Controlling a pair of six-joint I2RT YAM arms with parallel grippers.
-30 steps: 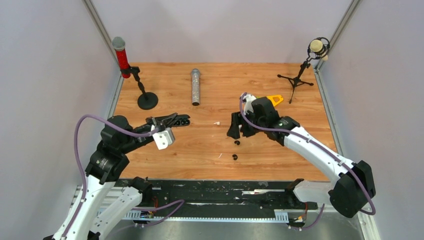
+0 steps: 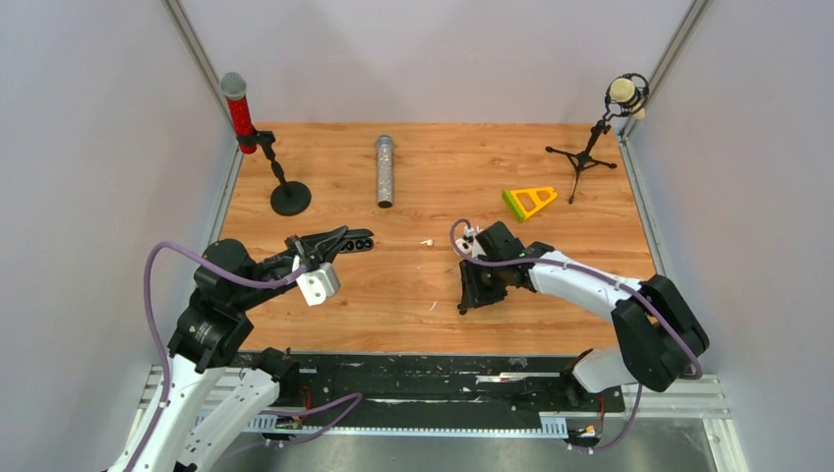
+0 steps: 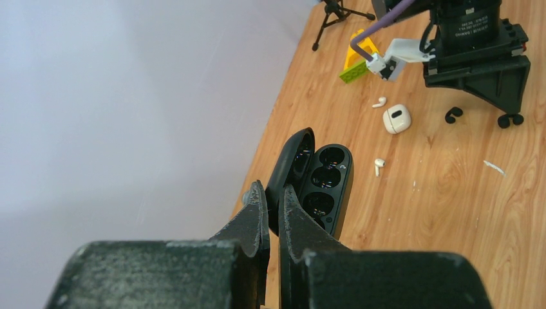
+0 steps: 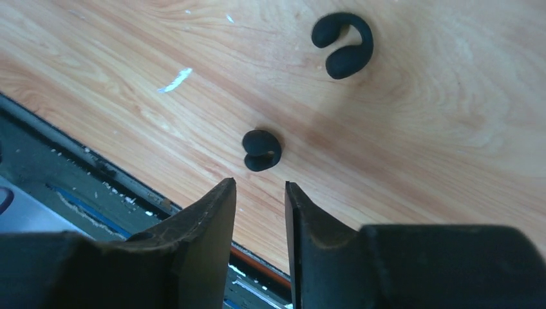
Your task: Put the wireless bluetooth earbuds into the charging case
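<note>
My left gripper is shut on a black open case with round slots (image 3: 326, 176), held raised at the left. On the table lie a white earbud case (image 3: 396, 118) and two white earbuds, one (image 3: 379, 167) nearer the black case, the other (image 3: 380, 102) farther back. My right gripper hangs low over the table with a narrow gap between its fingers, nothing visible in it. Beyond its tips lie a small black curved piece (image 4: 262, 150) and a larger black hook-shaped piece (image 4: 348, 61).
A silver microphone (image 2: 385, 170) lies at the back middle. Stand microphones (image 2: 239, 112) (image 2: 622, 90) occupy both back corners. A yellow-green triangle (image 2: 531, 200) lies at the right. The table's front edge (image 2: 413, 351) is near the right gripper; the middle is fairly clear.
The right arm has moved toward the front and down, over the small black pieces. The left arm has shifted very slightly and still holds the black case.
</note>
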